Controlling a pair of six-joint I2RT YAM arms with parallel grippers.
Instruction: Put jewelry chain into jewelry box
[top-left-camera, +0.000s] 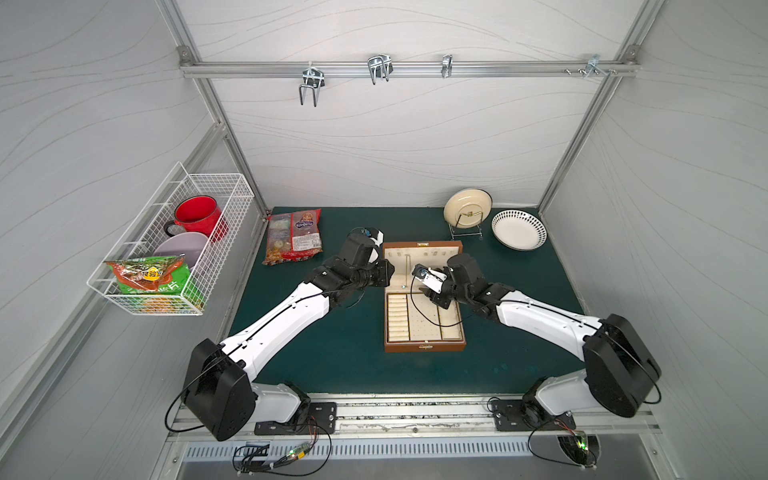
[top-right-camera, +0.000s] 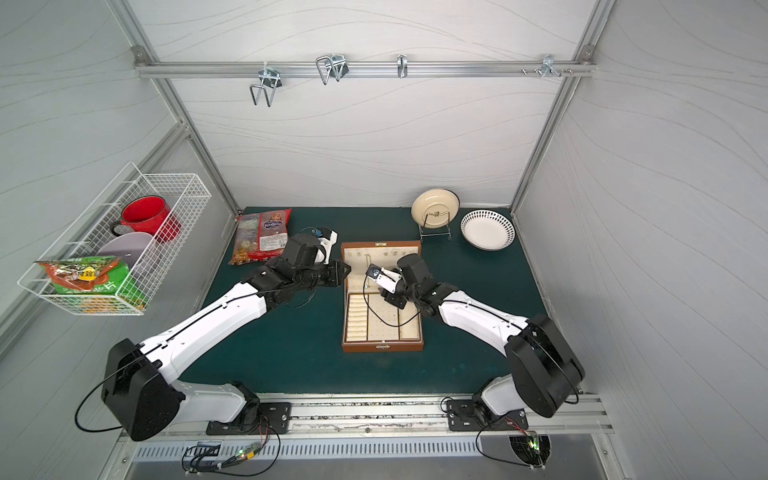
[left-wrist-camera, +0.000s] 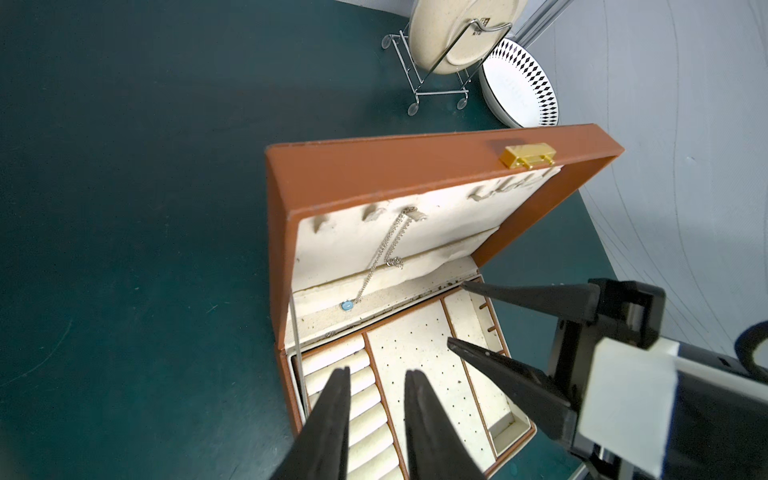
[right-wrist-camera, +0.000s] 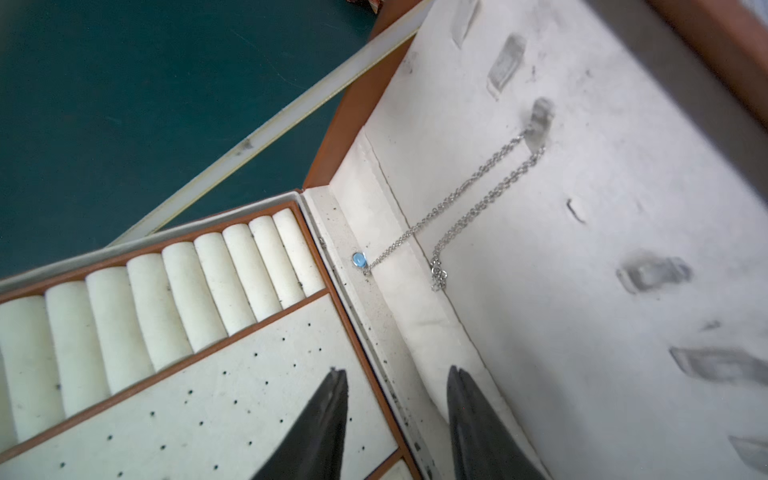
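Observation:
A silver jewelry chain hangs from a peg on the inner face of the raised lid. Its blue pendant rests in the trough at the lid's foot. The brown jewelry box stands open, with ring rolls and cream compartments inside. My left gripper, part open and empty, is at the box's left side in the top views. Above the compartments is my right gripper, its fingers spread with nothing between them. Neither gripper touches the chain.
A snack bag lies at the back left. A cream plate on a rack and a white bowl stand at the back right. A wire basket hangs on the left wall. The table front is clear.

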